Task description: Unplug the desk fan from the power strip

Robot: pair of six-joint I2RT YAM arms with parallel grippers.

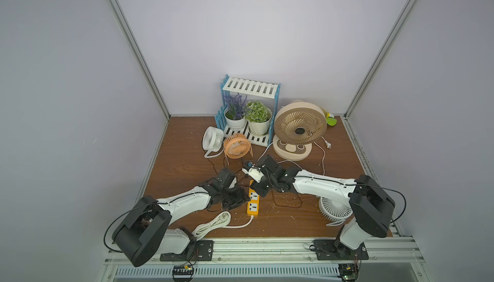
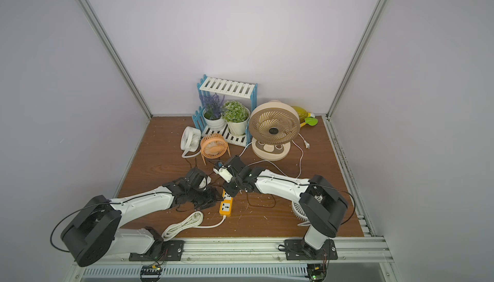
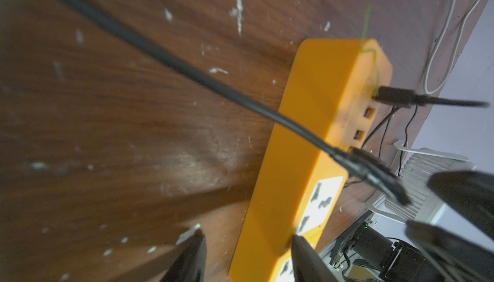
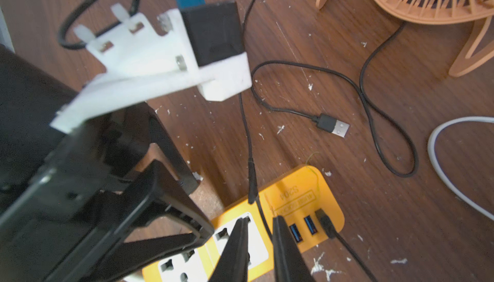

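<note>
The orange power strip [image 1: 252,207] lies at the front middle. In the right wrist view a black USB plug [image 4: 325,222] sits in one of its USB ports, and another cable end [image 4: 252,181] passes over the strip; a loose USB plug [image 4: 332,124] lies on the table. My left gripper [image 1: 241,197] is low against the strip's left side, its fingertips at the strip in the left wrist view; what it holds is unclear. My right gripper [image 1: 257,191] hangs over the strip's upper part, its fingers close together at the bottom of its wrist view.
A peach fan [image 1: 237,146], a white fan [image 1: 211,139] and a large beige fan [image 1: 300,125] stand behind, beside a plant rack [image 1: 249,86]. Another white fan [image 1: 333,211] lies under my right arm; a coiled white cable [image 1: 212,225] lies at the front.
</note>
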